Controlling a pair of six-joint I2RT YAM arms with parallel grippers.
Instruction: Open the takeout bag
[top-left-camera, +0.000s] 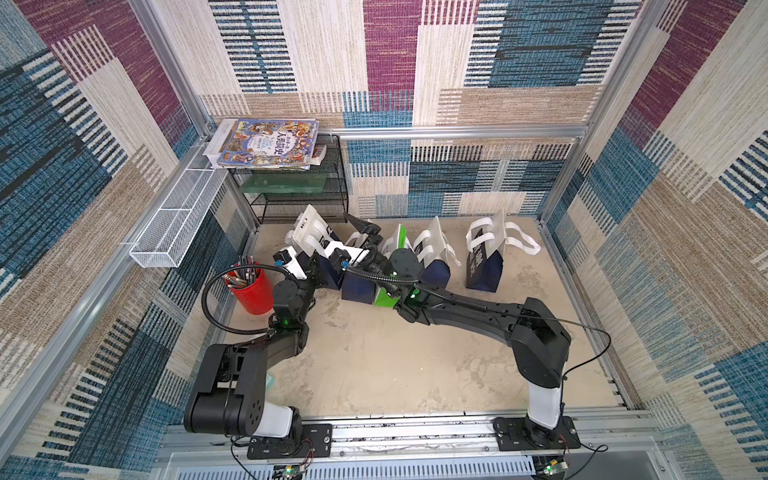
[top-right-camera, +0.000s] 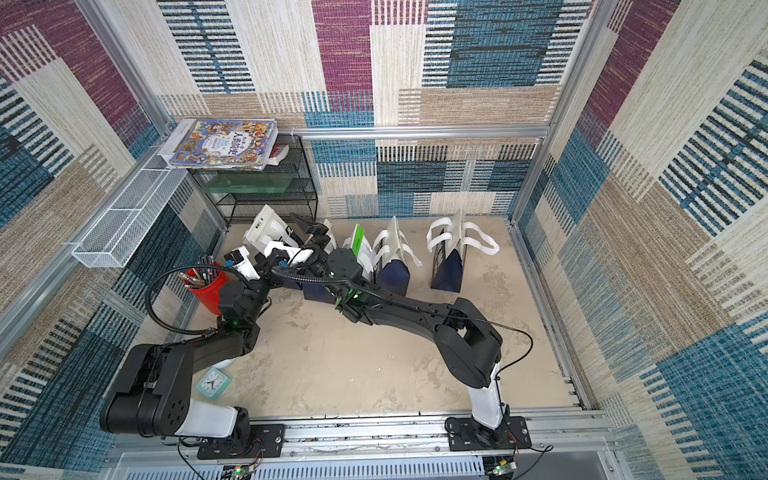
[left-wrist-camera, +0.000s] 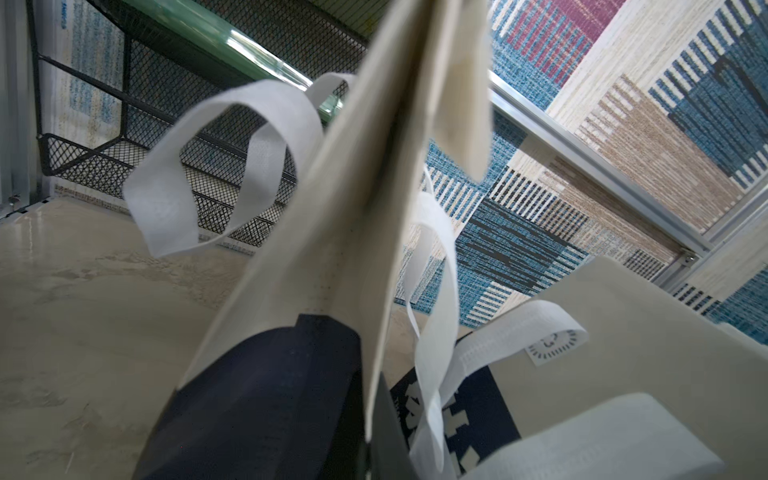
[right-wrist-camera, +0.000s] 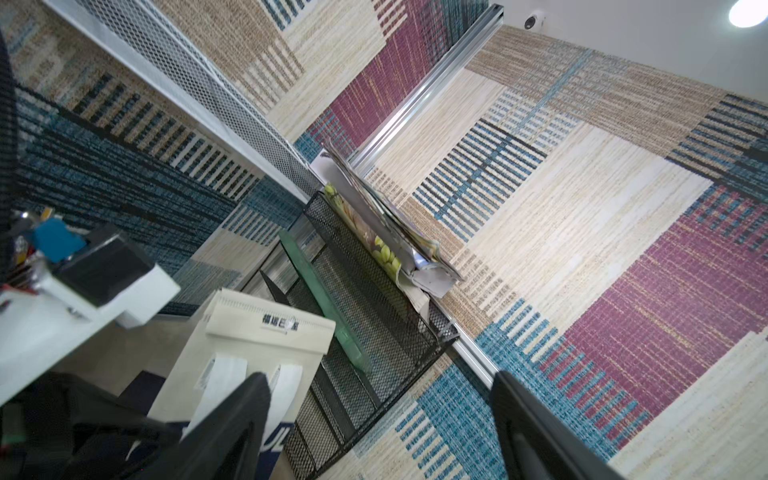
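Note:
The leftmost takeout bag (top-left-camera: 313, 228), cream above and navy below with white handles, stands at the back left. In the right wrist view its top flap (right-wrist-camera: 264, 322) is folded over and looks closed. My left gripper is low at the bag's side, shut on a thin edge of its panel (left-wrist-camera: 276, 376). My right gripper is above and just right of this bag, fingers (right-wrist-camera: 240, 424) apart with nothing between them. The right arm hides part of the bag row in the top views.
More bags stand in a row to the right, including a green one (top-left-camera: 386, 299) and a far-right navy one (top-left-camera: 485, 270). A red pen cup (top-left-camera: 256, 296) is left of the left arm; a wire shelf (top-left-camera: 342, 188) stands behind. The front table has a small teal-and-white clock at the left, by the left arm's base.

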